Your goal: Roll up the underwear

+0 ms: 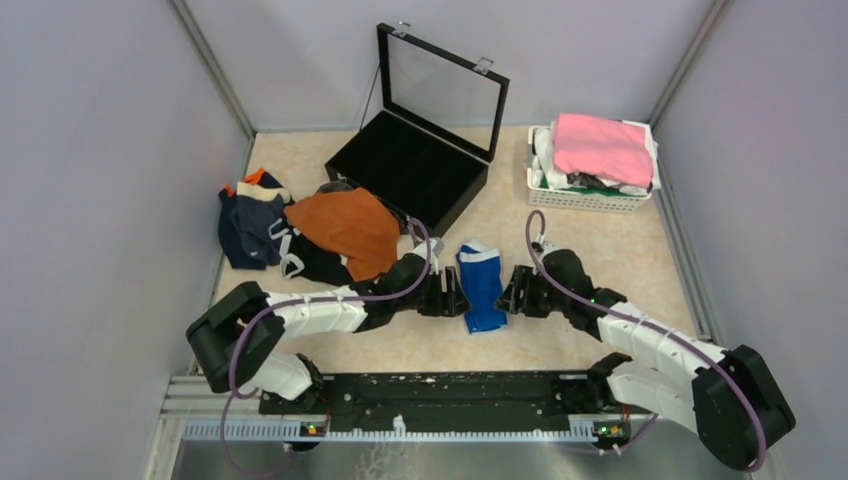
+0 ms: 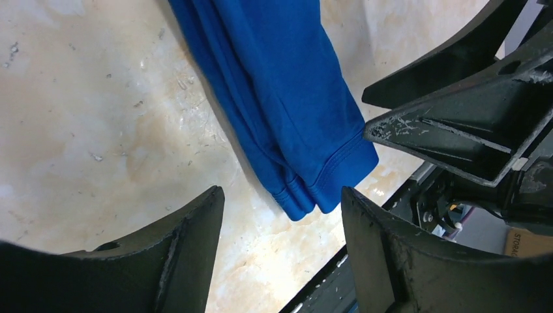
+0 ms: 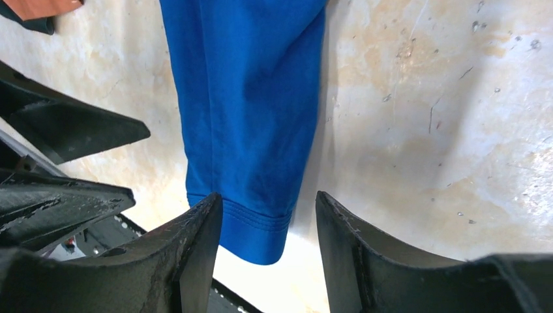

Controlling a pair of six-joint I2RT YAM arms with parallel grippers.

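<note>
The blue underwear (image 1: 482, 288) lies folded into a narrow strip on the table, its white waistband at the far end. Its near end, with stitched hems (image 2: 342, 163), shows in the left wrist view. On the strip's left side my left gripper (image 1: 459, 292) is open, its fingertips apart and nothing between them. My right gripper (image 1: 507, 290) stands open at the right edge, also empty. In the right wrist view the cloth's near end (image 3: 254, 228) lies flat just beyond the parted fingertips. The other gripper's dark fingers reach in from the side in both wrist views.
An open black box (image 1: 410, 165) with a raised lid stands behind. Left of it lies a clothes pile with an orange garment (image 1: 345, 230). A white basket (image 1: 585, 200) of clothes, pink on top, sits back right. Bare table surrounds the strip's near end.
</note>
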